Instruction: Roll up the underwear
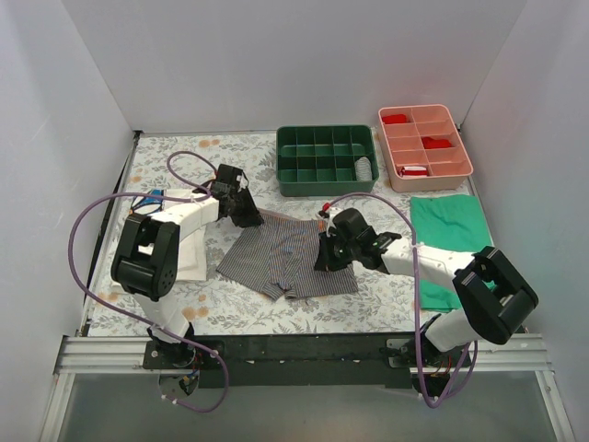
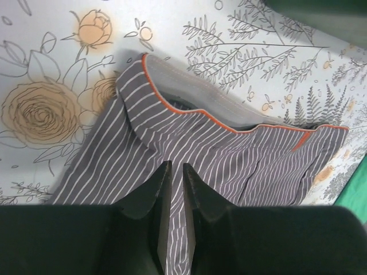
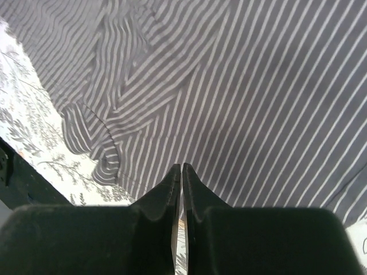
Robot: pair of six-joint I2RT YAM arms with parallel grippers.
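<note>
Grey striped underwear (image 1: 294, 253) lies spread on the floral mat, its orange-edged waistband (image 2: 221, 124) toward the back and slightly gaping in the left wrist view. Over its back left corner, my left gripper (image 1: 253, 223) points down, the fingers a small gap apart with nothing held. My right gripper (image 1: 324, 267) hovers above the right leg part, its fingers closed together and nothing showing between them. In the right wrist view the striped cloth (image 3: 229, 109) fills most of the picture, with a bunched fold at the crotch (image 3: 94, 140).
A green divided box (image 1: 325, 188) stands behind the underwear, holding one rolled pale item. To its right is a pink divided box (image 1: 428, 183) with red items. Green cloth (image 1: 451, 226) lies at right, white cloth (image 1: 190, 262) at left.
</note>
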